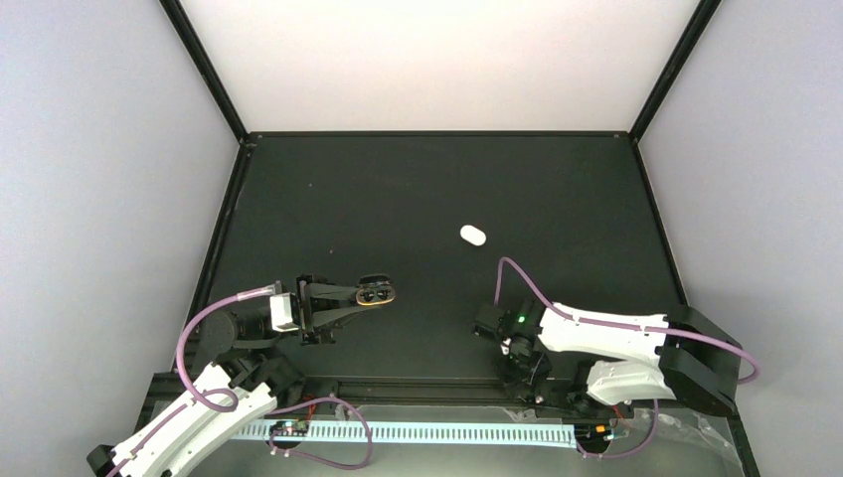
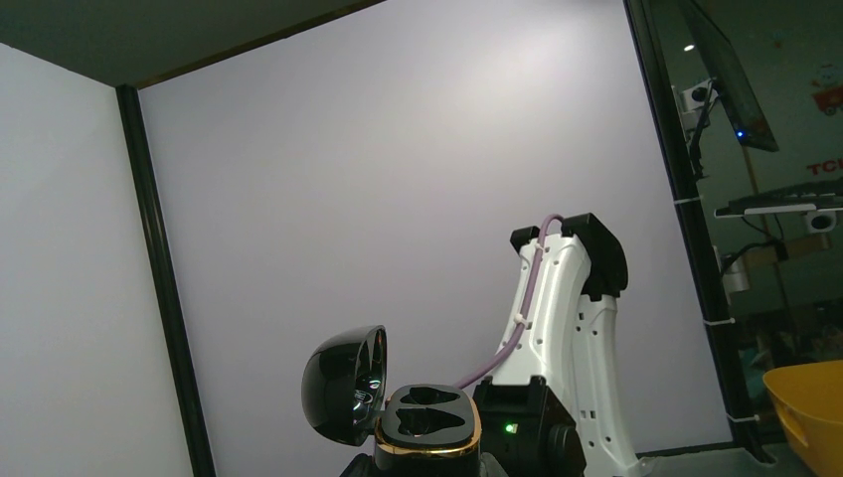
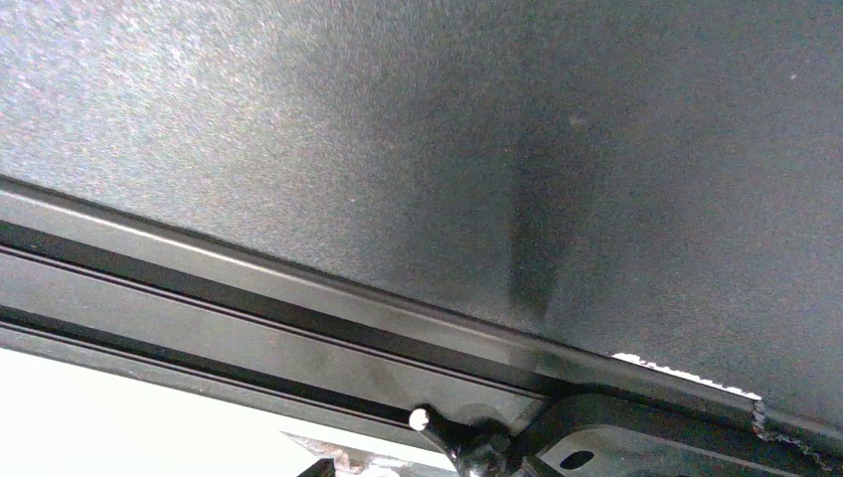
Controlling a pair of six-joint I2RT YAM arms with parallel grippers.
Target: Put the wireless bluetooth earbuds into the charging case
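A black charging case point(image 1: 377, 295) with a gold rim is raised over the left part of the mat, and my left gripper point(image 1: 364, 292) is shut on it. Up close in the left wrist view, the lid point(image 2: 344, 386) of the case stands open and the two slots point(image 2: 427, 409) look dark and empty. My right gripper is folded low at the mat's front edge. Only its dark tips show at the bottom of the right wrist view, apart, with a black earbud visible between them. I see no other earbuds in any view.
A small white rounded object point(image 1: 473, 236) lies on the black mat point(image 1: 418, 189), right of the middle. Most of the mat is bare. A metal frame rail point(image 3: 298, 288) runs below the right wrist. Walls enclose the sides and back.
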